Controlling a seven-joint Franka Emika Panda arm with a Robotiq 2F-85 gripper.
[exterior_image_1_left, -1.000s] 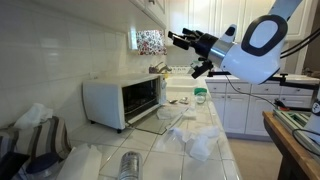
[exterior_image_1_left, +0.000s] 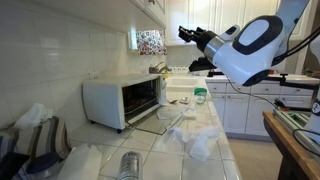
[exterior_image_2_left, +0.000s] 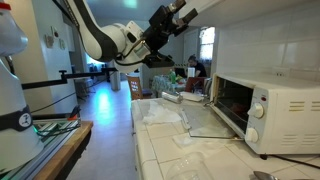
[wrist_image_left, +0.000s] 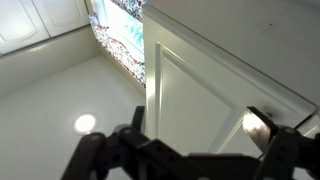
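My gripper (exterior_image_1_left: 184, 36) is raised high above the counter, tilted upward near the upper cabinets. In exterior view 2 the gripper (exterior_image_2_left: 172, 15) is up by the cabinet's underside, well clear of everything on the counter. The wrist view shows dark fingers (wrist_image_left: 128, 135) standing apart, with nothing visible between them; a white cabinet door (wrist_image_left: 190, 90) fills the view beyond. A white toaster oven (exterior_image_1_left: 125, 100) with a dark glass front is against the wall.
Crumpled white paper or cloth (exterior_image_1_left: 200, 147) lies on the tiled counter (exterior_image_1_left: 150, 165). A green-lidded jar (exterior_image_1_left: 200, 95) stands farther back and a clear glass (exterior_image_1_left: 130, 165) nearer. Overhanging cabinets (exterior_image_2_left: 270, 25) limit height.
The gripper has risen slightly and shifted a little right in exterior view 1, tilting further upward. The arm's white link has swung slightly left. Counter objects have stayed put.
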